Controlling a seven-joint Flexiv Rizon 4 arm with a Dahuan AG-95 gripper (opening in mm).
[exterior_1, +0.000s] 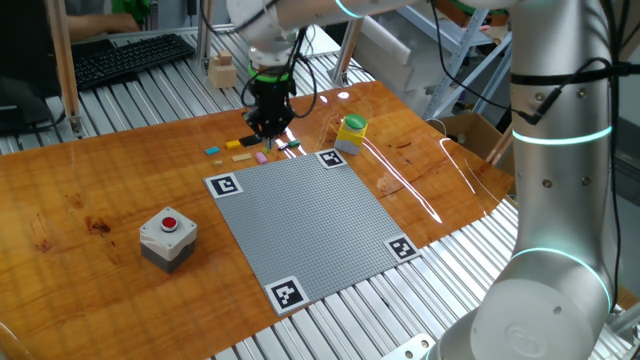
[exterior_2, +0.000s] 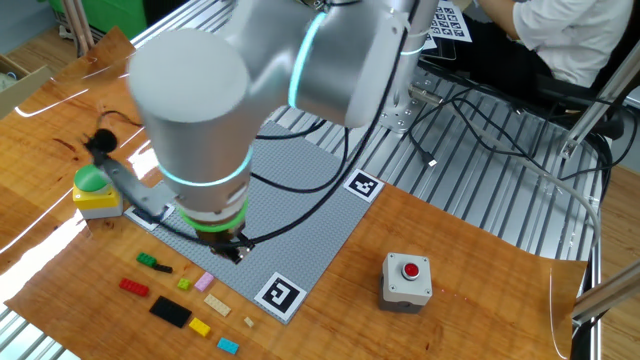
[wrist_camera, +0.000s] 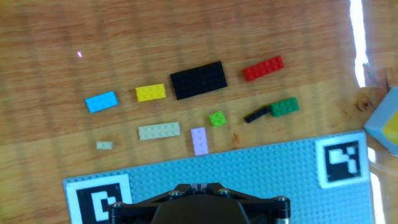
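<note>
My gripper points down above the table by the grey studded baseplate's edge, at the bottom of the wrist view. Its fingertips seem to meet, with nothing seen between them. Ahead of it, loose on the wood, lie a lilac brick (wrist_camera: 199, 141), a lime brick (wrist_camera: 217, 119), a beige brick (wrist_camera: 159, 130), a small beige piece (wrist_camera: 104, 145), a blue brick (wrist_camera: 101, 102), a yellow brick (wrist_camera: 150, 93), a black brick (wrist_camera: 199, 80), a red brick (wrist_camera: 263, 68), a dark green brick (wrist_camera: 285, 106) and a narrow black piece (wrist_camera: 257, 114) touching the green one.
The bare baseplate (exterior_1: 310, 220) has a marker at each corner. A yellow box with a green button (exterior_1: 351, 130) stands beyond one corner. On the opposite side sits a grey box with a red button (exterior_1: 168, 235). Cables (exterior_2: 370, 140) hang along the arm.
</note>
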